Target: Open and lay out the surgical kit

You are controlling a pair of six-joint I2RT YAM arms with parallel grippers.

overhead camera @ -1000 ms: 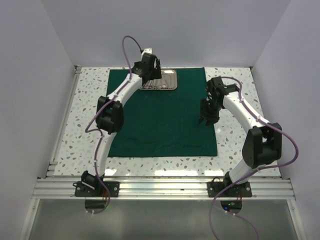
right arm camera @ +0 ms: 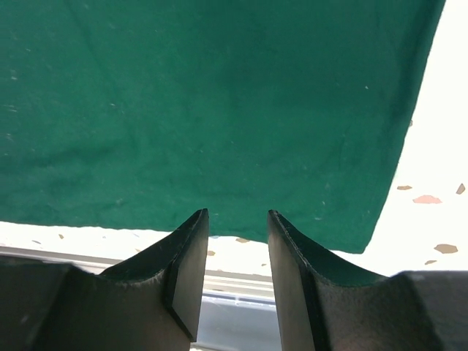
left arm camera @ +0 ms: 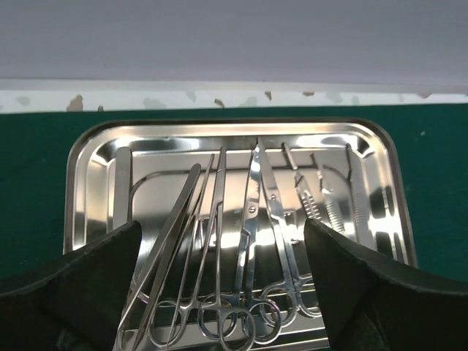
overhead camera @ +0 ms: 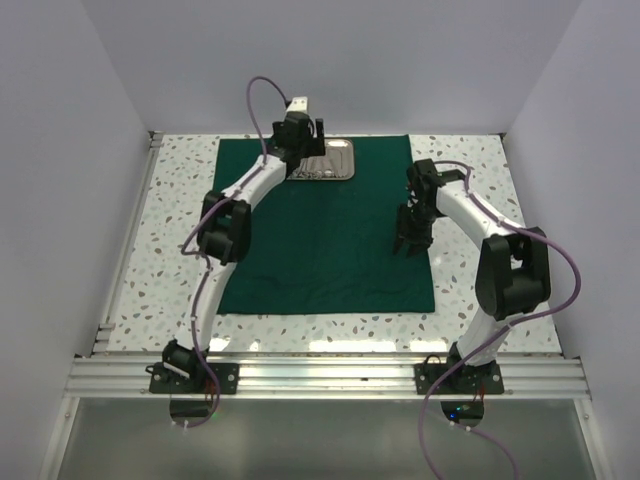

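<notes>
A steel tray (left arm camera: 380, 161) of surgical instruments, with several scissors (left arm camera: 248, 248), tweezers (left arm camera: 164, 241) and handles, lies on the back of the green cloth (overhead camera: 325, 255). My left gripper is open over the tray, its fingers either side of the instruments, none visibly held. In the top view it partly hides the tray. My right gripper is over the right part of the cloth, fingers part way apart, nothing between them.
The cloth is bare across its middle and front. Speckled table (overhead camera: 150, 270) shows around it, with walls at the back and sides and a rail along the front edge.
The left gripper has shifted slightly over the tray, down, toward the back and a little to the right. The right arm has moved a little toward the left.
</notes>
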